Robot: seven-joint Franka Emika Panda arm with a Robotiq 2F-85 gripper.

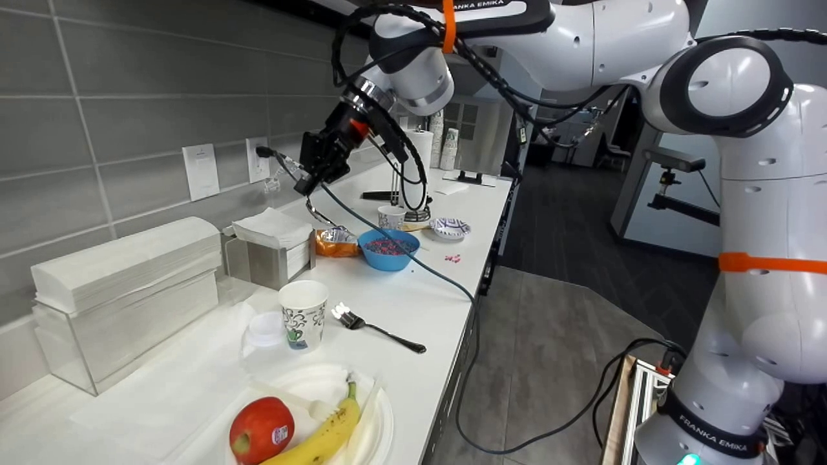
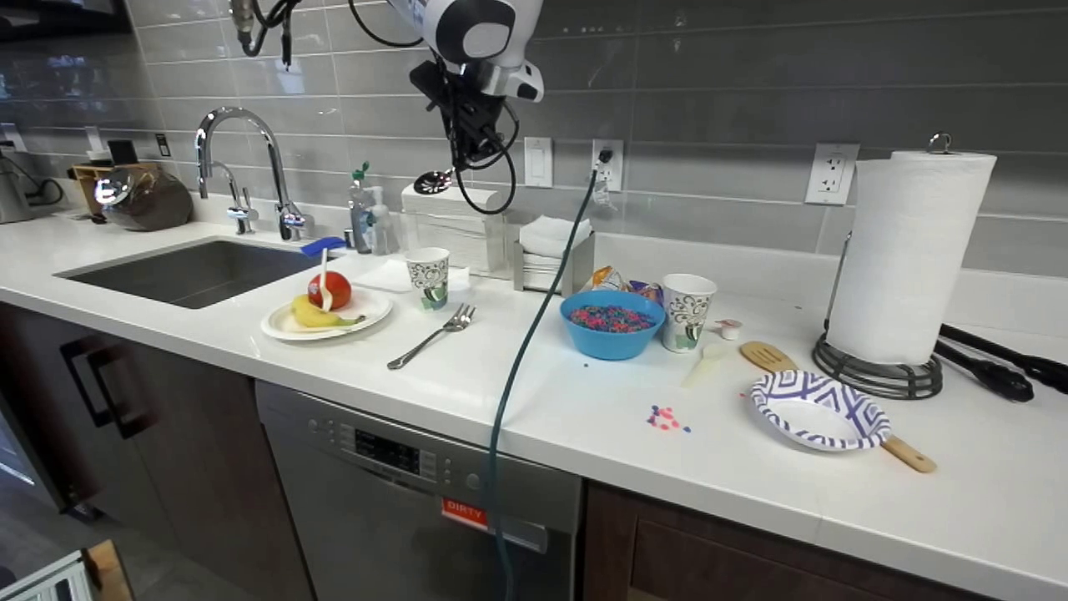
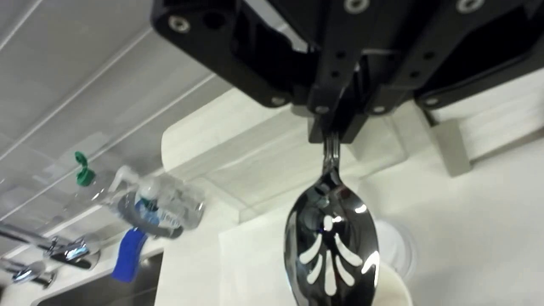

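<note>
A shiny slotted spoon [image 3: 331, 239] points down out of my gripper, whose fingers are shut on its handle. In exterior view 2 the spoon's bowl [image 2: 433, 182] hangs in the air above the paper towel stack [image 2: 450, 215], well clear of the counter. My gripper [image 1: 306, 185] shows dark against the tiled wall in exterior view 1. A blue bowl [image 2: 612, 335] with pink and blue bits stands on the counter, and a patterned paper cup [image 2: 428, 279] is left of it. Beside that cup lies a fork [image 2: 437, 335].
A plate [image 2: 365, 322] with a tomato-red fruit [image 2: 330, 290] and a banana [image 2: 318, 314] is near the sink [image 2: 190, 270]. A green cable [image 2: 531, 340] crosses the counter from the wall outlet. A patterned paper bowl [image 2: 821, 416] and paper towel roll [image 2: 906, 260] stand at right.
</note>
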